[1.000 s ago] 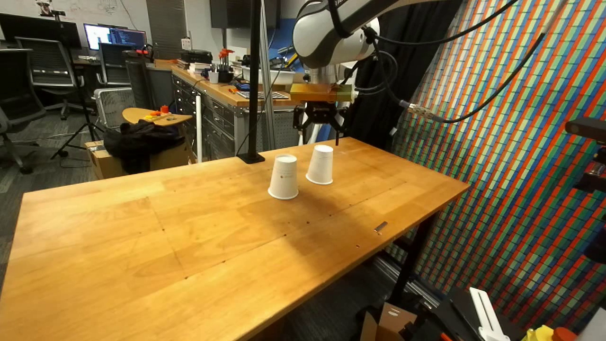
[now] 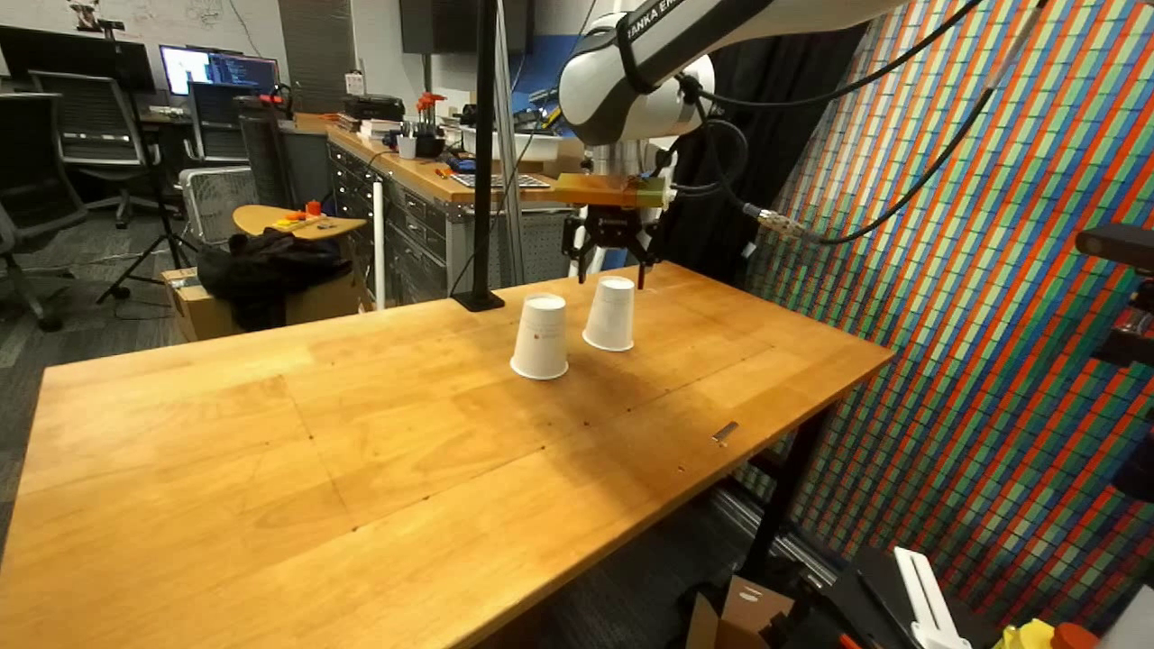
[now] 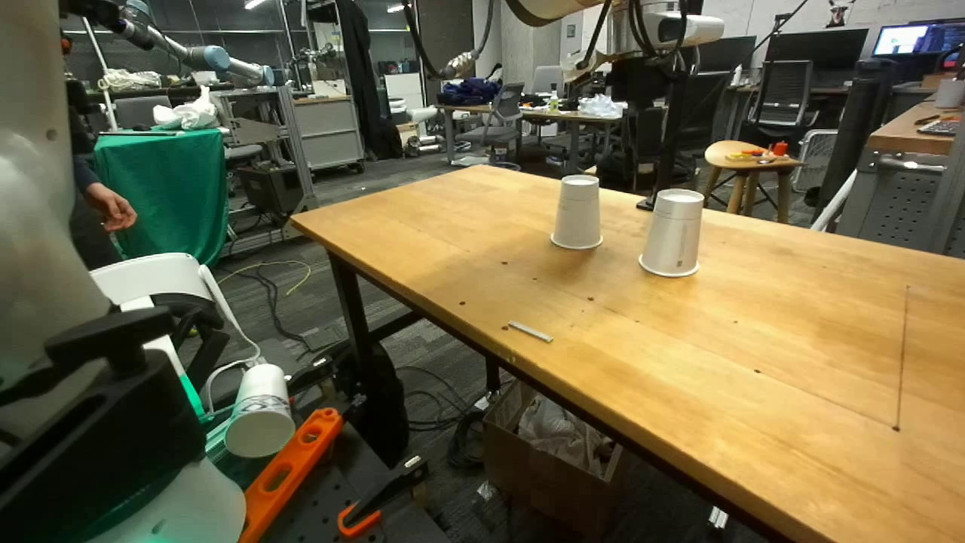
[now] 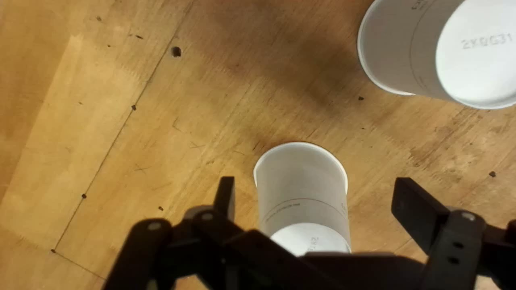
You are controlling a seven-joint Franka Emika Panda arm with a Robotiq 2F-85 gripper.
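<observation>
Two white paper cups stand upside down on the wooden table, a short gap between them. In exterior view 1 my gripper point(image 2: 611, 277) hangs open, fingers down, just above and behind the right cup point(image 2: 610, 315); the left cup point(image 2: 538, 339) is a little nearer the camera. From the wrist, one cup point(image 4: 304, 203) appears between the spread fingers of my gripper, its lower part hidden by the gripper body. The other cup point(image 4: 401, 46) lies at the upper right of that view. Exterior view 2 shows both, a left cup point(image 3: 578, 217) and a right cup point(image 3: 672, 237).
A black post point(image 2: 479, 299) rises at the table's back edge, behind the cups. A small metal strip point(image 3: 530, 331) lies near one long edge. Most of the wooden tabletop point(image 2: 270, 465) is bare. Loose cables hang along the arm.
My gripper has come down slightly over the right cup, staying open, and the arm has shifted a little. Both cups stand where they were.
</observation>
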